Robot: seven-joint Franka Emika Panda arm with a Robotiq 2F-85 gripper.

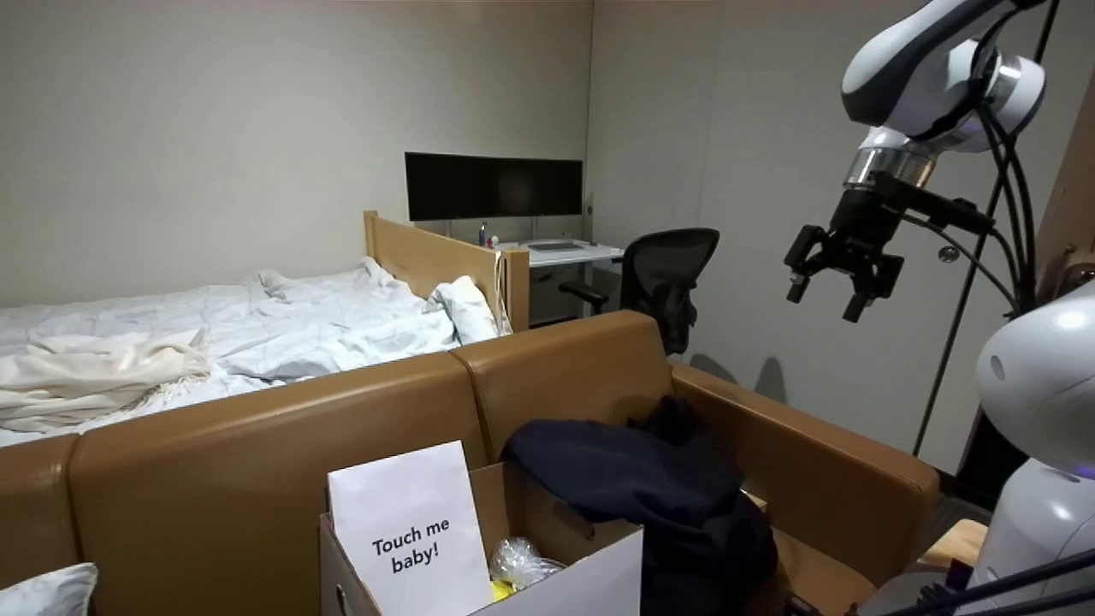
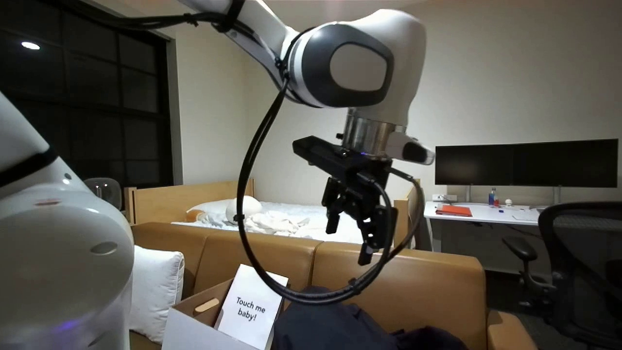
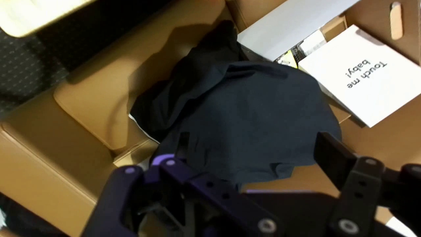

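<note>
My gripper hangs high in the air near the couch's right armrest, its fingers spread wide and nothing between them. In exterior view 2 the gripper is above the couch, also apart from everything below. A dark navy cloth lies crumpled on the couch seat, beside an open box. From the wrist, the cloth fills the space under the open fingers. The white-grey box holds a sheet reading "Touch me baby!", clear plastic and something yellow.
The brown couch has a raised back and an armrest. Behind it stand a bed, a desk with monitors and a black chair. A white pillow sits left of the box. Air around the gripper is free.
</note>
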